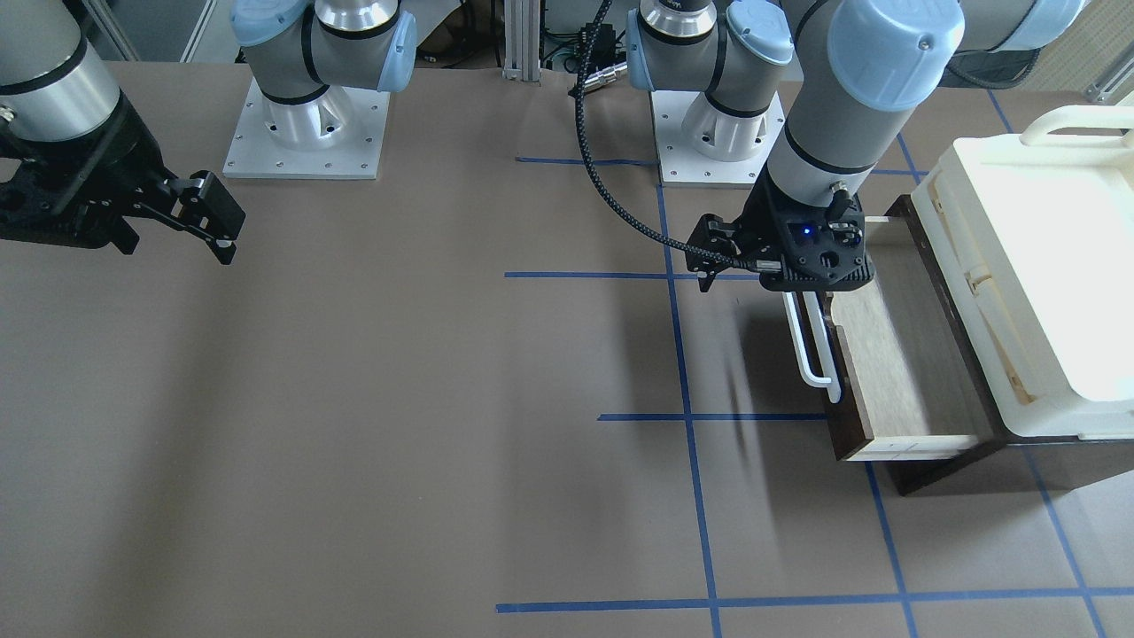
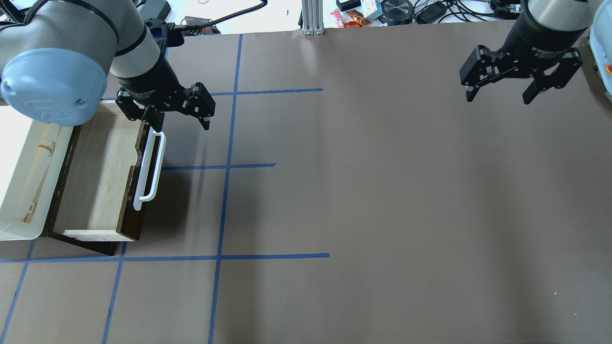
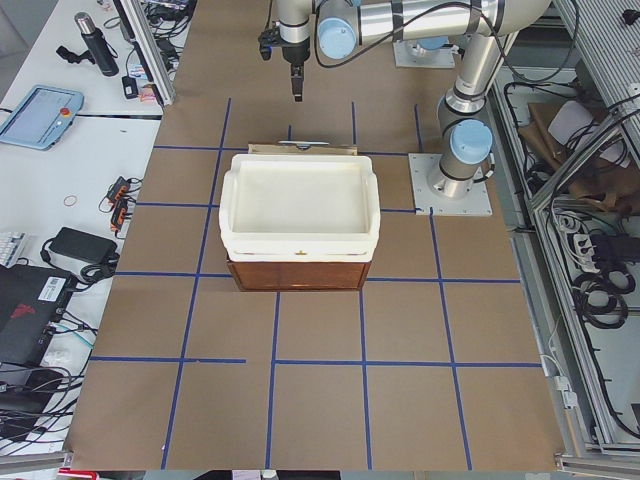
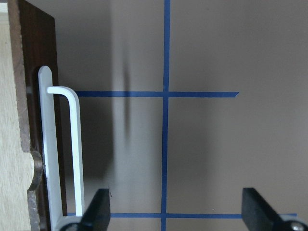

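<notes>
A small wooden box with its drawer (image 1: 904, 351) pulled out stands at the right of the front view, a white handle (image 4: 75, 144) on the drawer front and a white plastic bin (image 3: 299, 205) on top. My gripper is above the handle's far side; in the wrist view its two fingertips are wide apart with nothing between them, and the handle lies at the left.
A second arm's black gripper (image 2: 510, 86) hangs at the other side of the table. Further arm bases (image 1: 308, 159) stand along the back edge. The taped floor (image 1: 532, 372) between the arms is clear.
</notes>
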